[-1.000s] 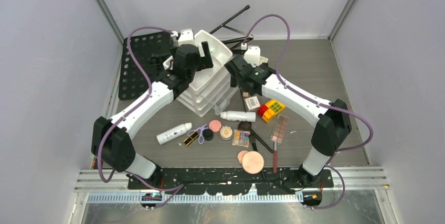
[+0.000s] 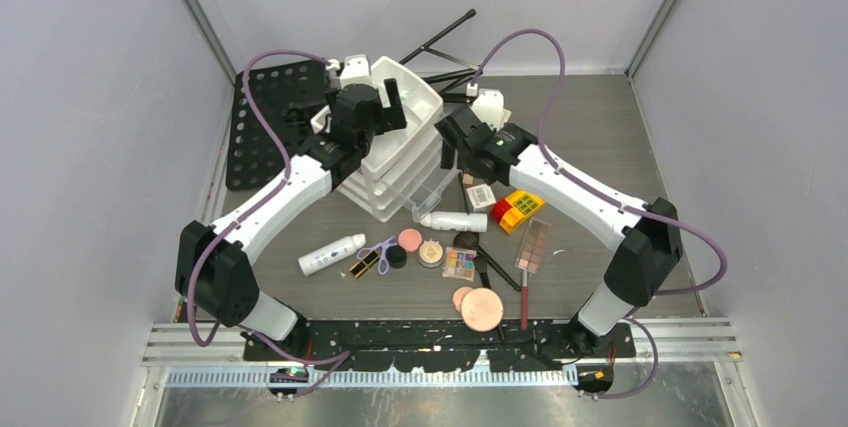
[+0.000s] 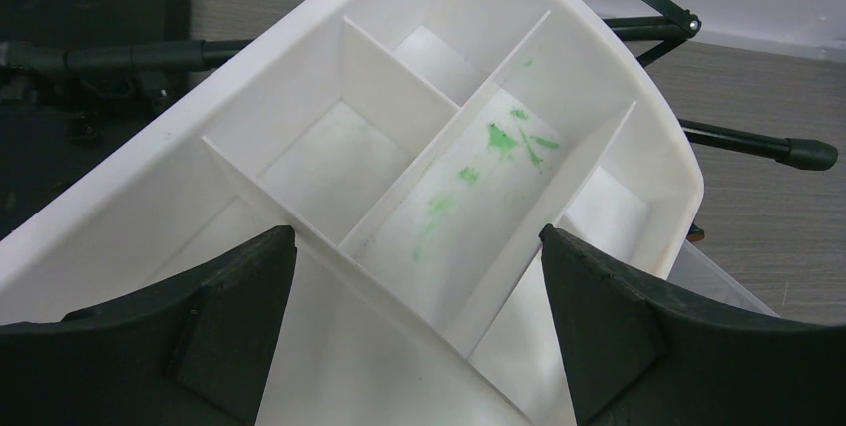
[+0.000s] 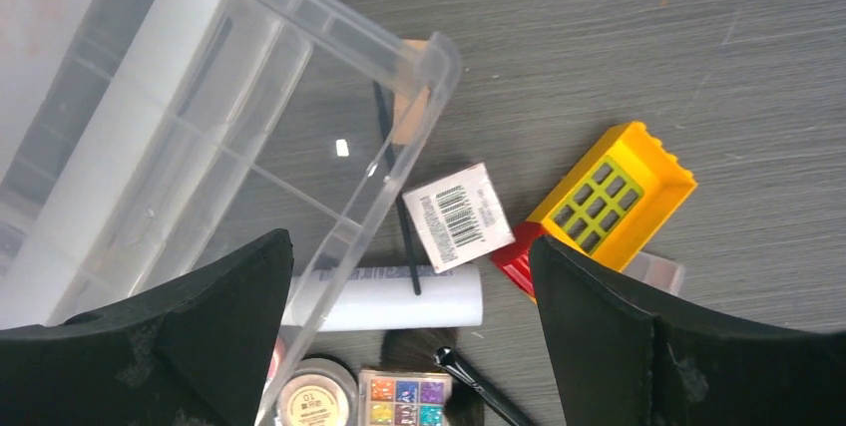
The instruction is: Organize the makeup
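Note:
My left gripper (image 2: 370,107) is open over the top of the white organizer (image 2: 405,82); in the left wrist view its divided compartments (image 3: 476,187) are empty but for green smears. My right gripper is open above the clear drawer (image 4: 299,137) sticking out from the organizer. Under and beside it lie a white boxed item (image 4: 459,214), a yellow-and-red toy basket (image 4: 646,187), a white tube (image 4: 399,301), a colour palette (image 2: 460,263), round compacts (image 2: 482,309), brushes (image 2: 523,302), a long palette (image 2: 532,245), scissors (image 2: 383,252) and a white bottle (image 2: 330,254).
A black perforated board (image 2: 250,147) stands left of the organizer, a black folded stand (image 2: 450,32) behind it. The table (image 2: 590,117) is bare at the back right. Loose makeup covers the front middle.
My right arm shifted slightly right over the last second. My left arm and the other objects are unchanged, but the clear drawer has slid a little further out.

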